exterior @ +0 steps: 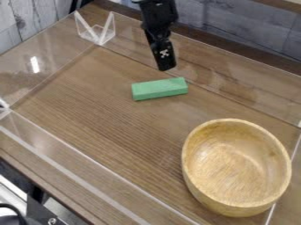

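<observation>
My black gripper (166,63) hangs over the back middle of the wooden table, open, above and behind a green rectangular block (159,88). The block lies flat on the table, apart from the gripper, with its whole top visible.
A large tan bowl (235,198) takes up the front right. The wooden table (94,123) is clear on the left and in the front middle. Clear plastic brackets stand at the back left and left edge. A wall edge runs along the back.
</observation>
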